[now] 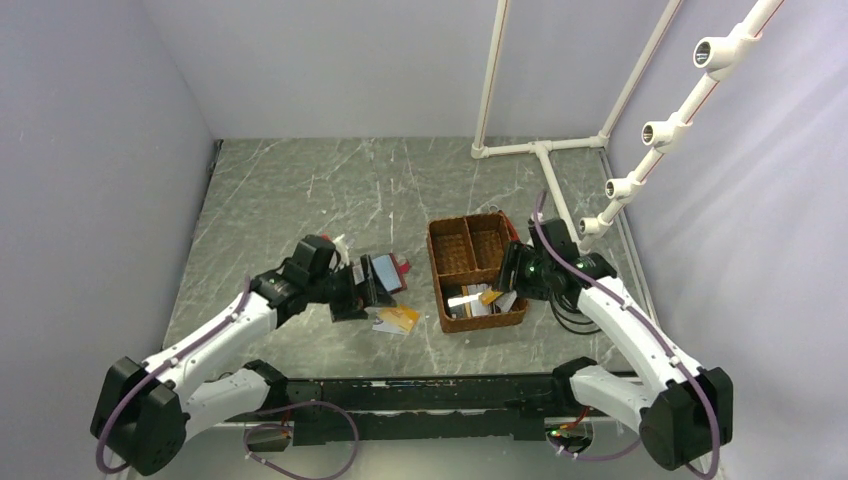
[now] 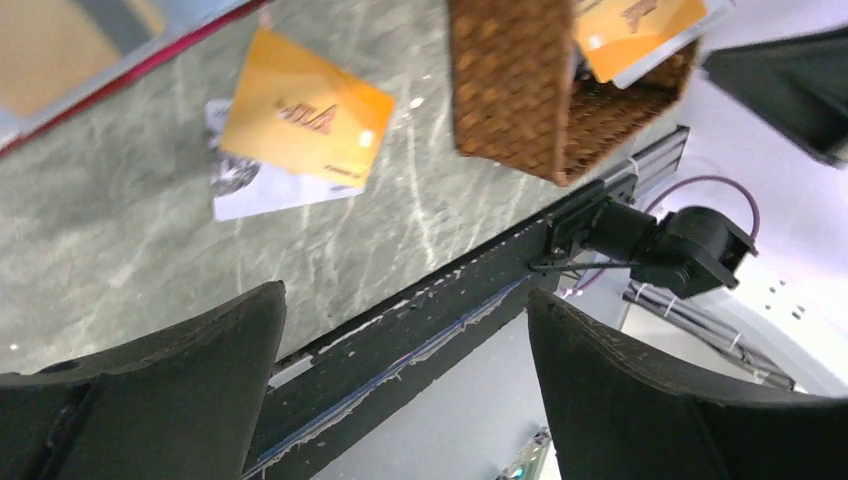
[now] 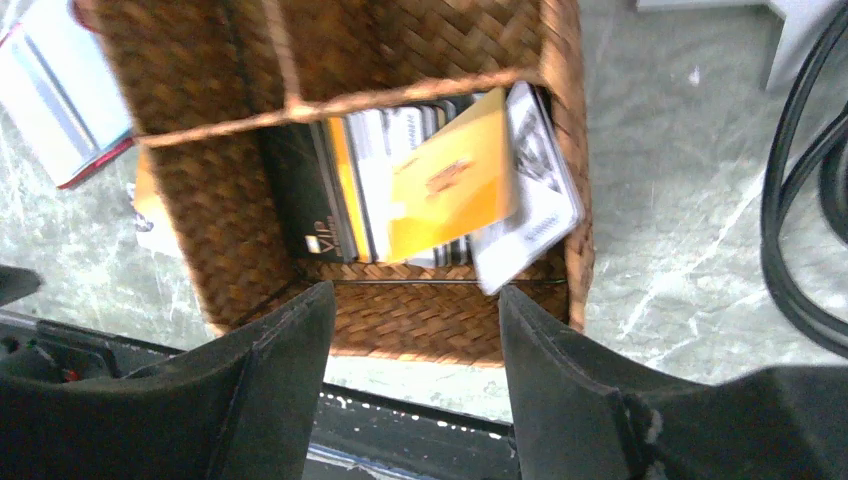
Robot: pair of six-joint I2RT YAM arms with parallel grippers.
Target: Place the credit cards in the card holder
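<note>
On the table a yellow card [image 2: 305, 110] lies across a white card [image 2: 260, 200]. Beyond them is an open red-edged card holder [image 1: 387, 273] with flat pieces inside, partly covered by my left gripper [image 1: 364, 292] in the top view. That gripper is open above the table, with nothing between its fingers. In the front compartment of the woven basket [image 3: 225, 235], another yellow card [image 3: 455, 185] leans over a row of upright cards, beside a white card [image 3: 545, 185]. My right gripper stands open over this compartment, clear of those cards.
The basket has two rear compartments [image 1: 488, 238]. Black cables [image 3: 790, 190] lie to its right, near a white pipe frame [image 1: 560, 195]. The table's left and back areas [image 1: 300, 190] are free.
</note>
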